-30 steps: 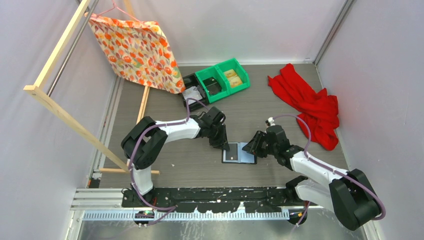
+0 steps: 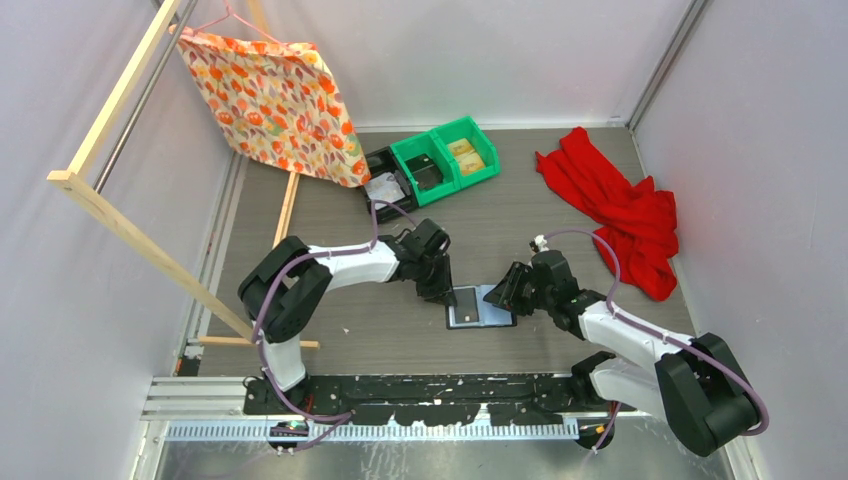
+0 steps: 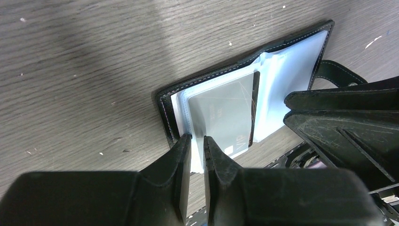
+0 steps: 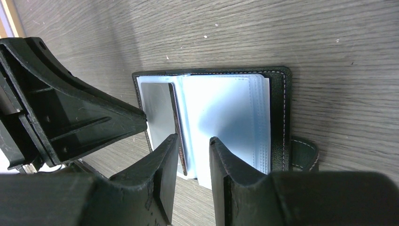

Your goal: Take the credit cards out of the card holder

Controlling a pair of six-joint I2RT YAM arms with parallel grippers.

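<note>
The black card holder (image 2: 481, 324) lies open on the table, with pale translucent sleeves (image 4: 221, 122) and a grey card (image 3: 221, 117) in the left sleeve. My left gripper is at that side's outer edge, part open, its fingertips against the sleeve edge; whether anything is between them is unclear. My right gripper is open over the other half, its fingertips low at the sleeves, with no object visible between them.
Green bins (image 2: 445, 135) and a black bin stand at the back, a red cloth (image 2: 610, 210) lies at the right, and a printed fabric hangs at the left. Bare table surrounds the holder.
My left gripper has moved very slightly toward the front, and the card holder has shifted slightly the same way and rightward. My right arm is nearly still.
</note>
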